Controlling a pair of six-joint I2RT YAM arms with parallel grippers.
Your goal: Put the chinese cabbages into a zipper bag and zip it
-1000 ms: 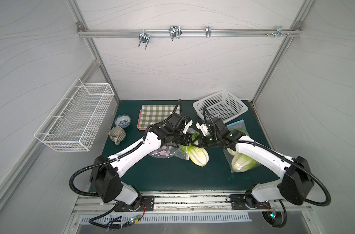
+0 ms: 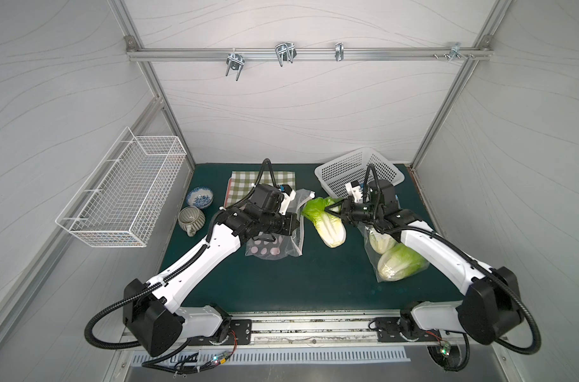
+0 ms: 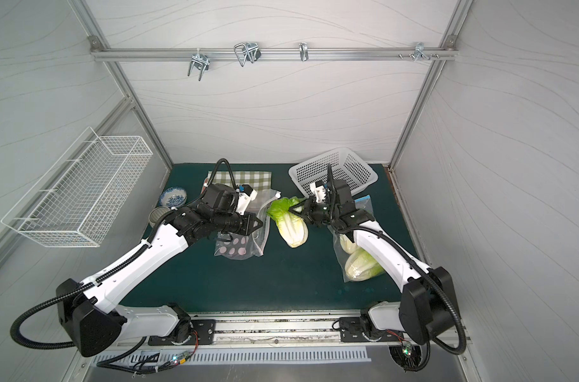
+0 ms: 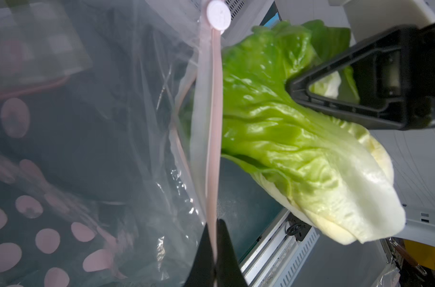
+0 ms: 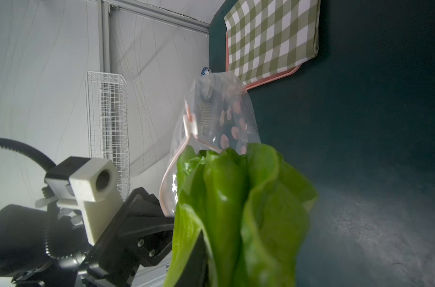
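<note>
A green-and-white chinese cabbage (image 2: 330,227) hangs leafy end leftward, with my right gripper (image 2: 331,208) shut on its leaves. Just left of it is a clear zipper bag (image 4: 145,157) with pink dots and a pink zip edge. My left gripper is shut on that bag's edge and holds it up. In the left wrist view, the leaves lie right beside the bag's zip edge and partly behind it; the top left view shows the cabbage outside the bag. Two more cabbages (image 2: 397,262) lie in another clear bag at the right, partly covered by the right arm.
An empty white perforated basket (image 2: 331,184) stands at the back right. Left of it lies a checkered cloth (image 2: 241,182) on a pink-edged tray. A blue-patterned bowl (image 2: 200,197) and a ribbed mug (image 2: 191,219) stand at far left. The table's front middle is clear.
My left gripper has drawn left and slightly back with the bag edge. The right gripper has moved backward with the cabbage, whose leaves were at the bag's edge before; a gap shows between the grippers.
</note>
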